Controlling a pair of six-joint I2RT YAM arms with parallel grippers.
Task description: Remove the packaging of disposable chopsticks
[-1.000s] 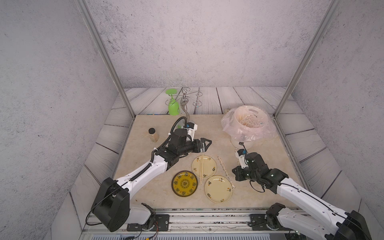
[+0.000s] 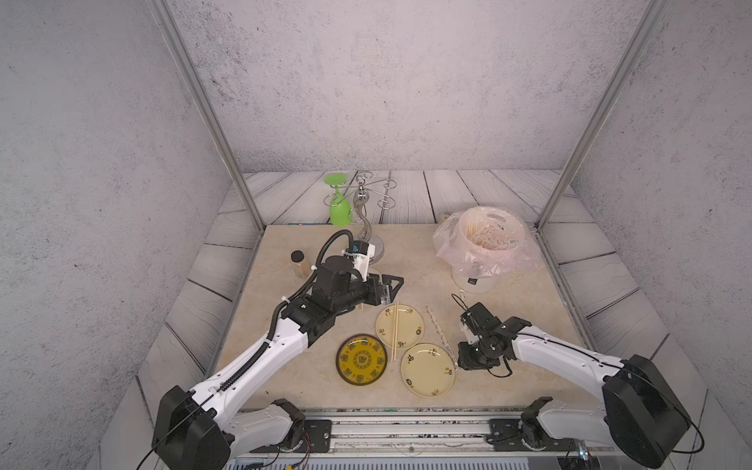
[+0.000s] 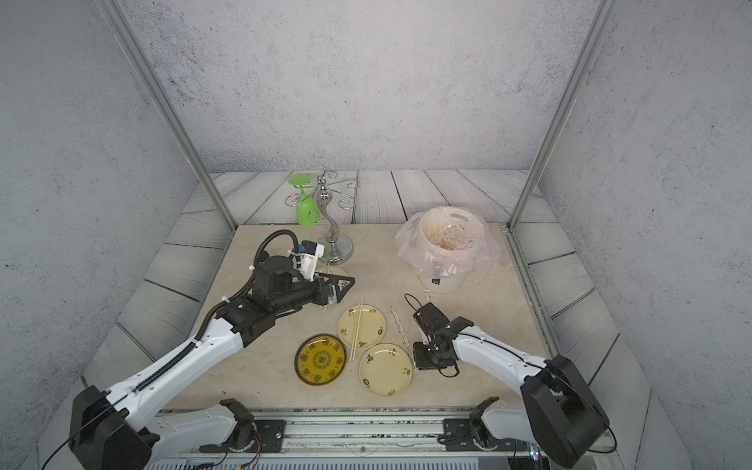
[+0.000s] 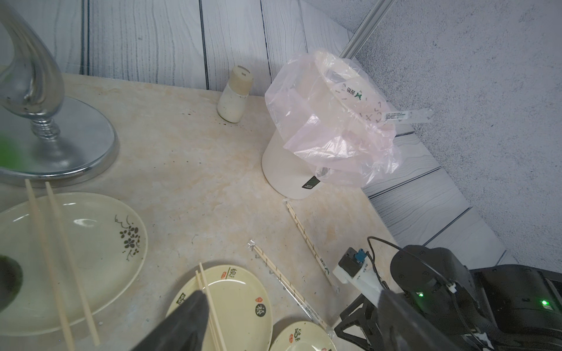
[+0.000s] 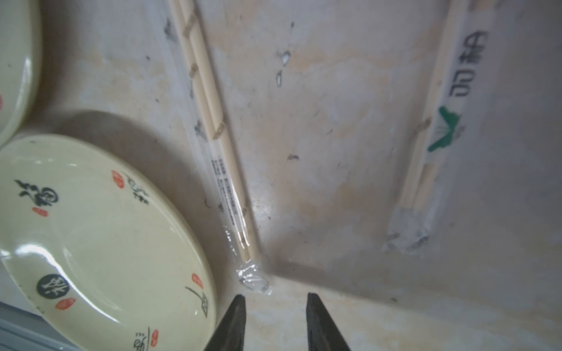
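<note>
Two wrapped pairs of chopsticks lie on the table in the right wrist view, the left pair (image 5: 213, 117) in a clear sleeve beside a cream plate and the other pair (image 5: 433, 134) farther right. Just short of the left sleeve's near end, my right gripper is open with nothing between its fingers. My left gripper (image 2: 393, 288) stands open and empty above the table, left of the wrapped pairs. Unwrapped chopsticks (image 4: 212, 310) rest across one cream plate (image 4: 243, 298). Another bare pair (image 4: 64, 263) lies on a plate at the left wrist view's left edge.
A bin (image 2: 470, 275) lined with pink plastic bag (image 2: 450, 250) stands at the back right, wrapper scraps inside. A metal rack (image 3: 337, 249) holds a green glass (image 3: 307, 210). A brown plate (image 2: 362, 360) and a cream plate (image 2: 427, 370) sit in front.
The right arm has come down and nearer the table's front, its gripper reaching the wrapped pair's near end. My left gripper has drawn back slightly to the left.
</note>
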